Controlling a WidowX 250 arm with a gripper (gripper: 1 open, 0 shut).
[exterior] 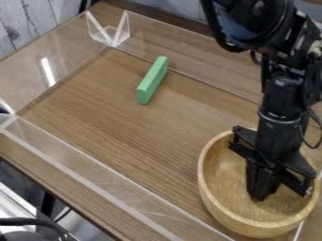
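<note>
My black gripper (262,179) reaches down from the top right into a round tan wooden bowl (227,202) at the lower right. Its fingertips sit low inside the bowl, toward the middle and right, and look shut. Nothing shows between them, though the dark fingers hide part of the bowl's floor.
A green block (152,80) lies on the wooden table (107,141) at the upper middle. A clear angular holder (109,28) stands at the top left. Clear strips run along the table's left and front edges. The middle and left of the table are clear.
</note>
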